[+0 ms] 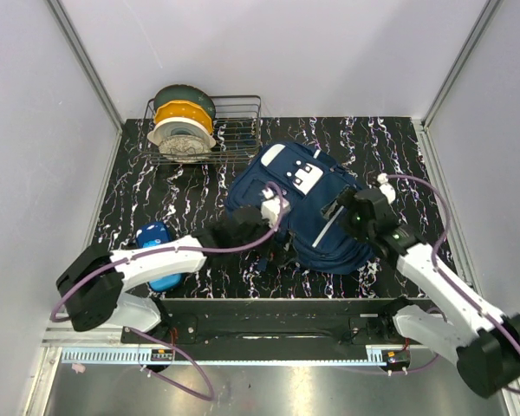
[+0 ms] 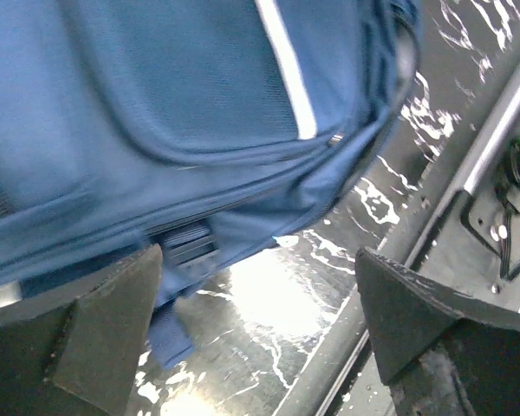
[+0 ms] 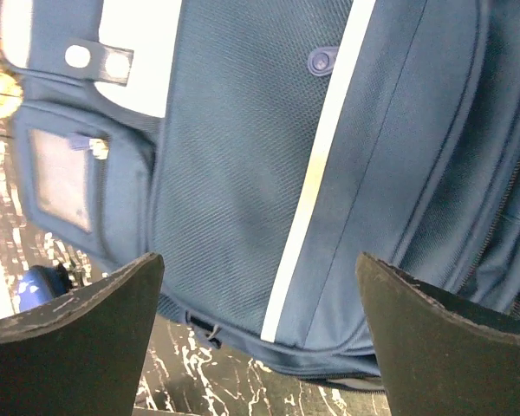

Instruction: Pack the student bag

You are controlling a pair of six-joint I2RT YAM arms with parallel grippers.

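A navy backpack [image 1: 295, 191] with white patches and a light stripe lies slanted on the black marbled top, filling much of both wrist views. My left gripper is open over the bag's lower edge, with a hanging strap [image 2: 169, 334] below it and nothing clearly held. My right gripper is open above the front panel and its stripe [image 3: 312, 178], nothing between its fingers. A blue object [image 1: 156, 264], perhaps a case, lies at the left, partly hidden by the left arm.
A wire rack [image 1: 238, 130] with plates and bowls [image 1: 182, 108] stands at the back left. Walls enclose both sides. Bare surface shows left of the bag and at the back right. The front edge runs close below the bag.
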